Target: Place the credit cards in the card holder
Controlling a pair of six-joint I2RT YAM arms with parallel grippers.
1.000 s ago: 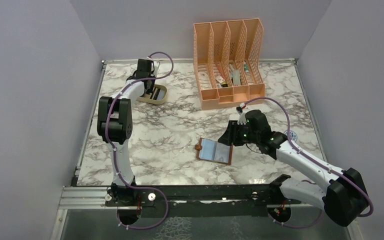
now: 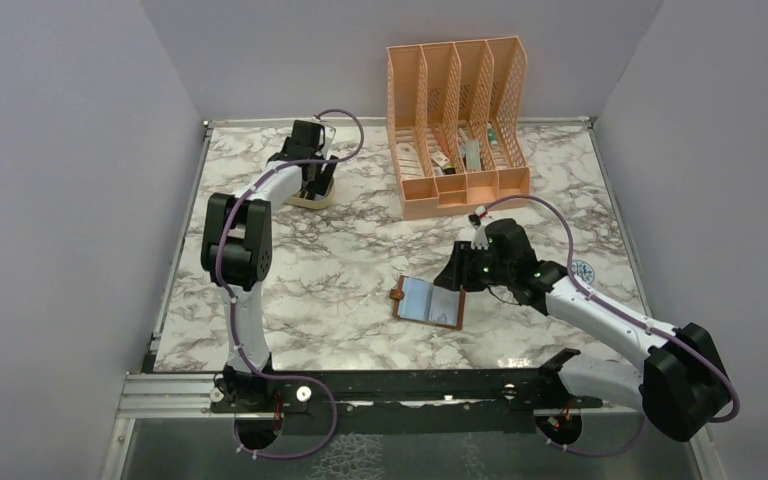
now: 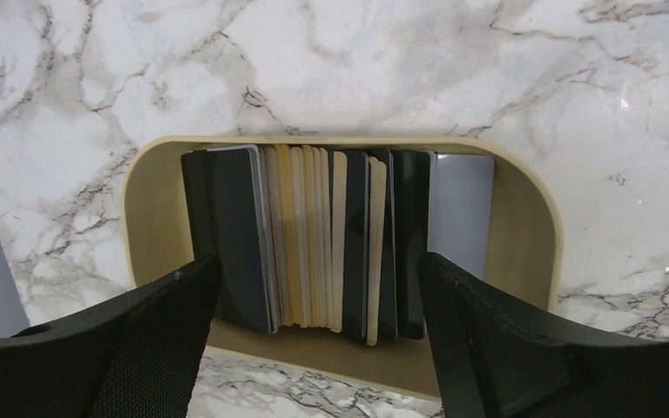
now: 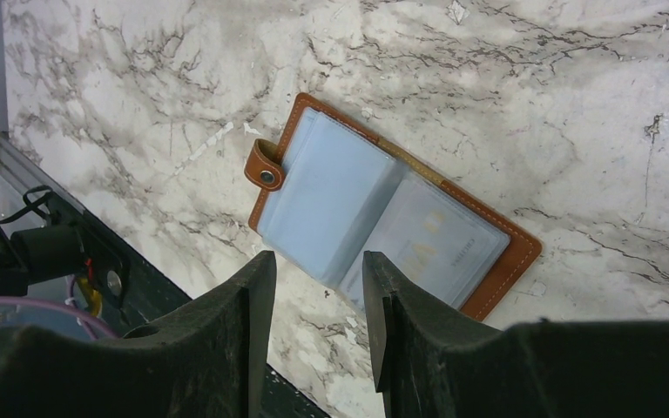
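Note:
A beige tray [image 3: 549,226] at the back left holds a row of cards [image 3: 305,235]: black, gold, cream and silver. My left gripper hangs over it, fingers apart, open, with the cards seen beneath them. The card holder [image 4: 516,257], brown leather with clear sleeves and a snap tab, lies open on the front of the table. My right gripper is above the holder, its fingers part open with nothing visible between them.
An orange organizer [image 2: 420,205] with compartments stands at the back right of the marble table. The middle and front left of the table are clear.
My left gripper has moved right over the tray, covering more of it in the top view. The right arm has shifted very slightly; the holder is unchanged.

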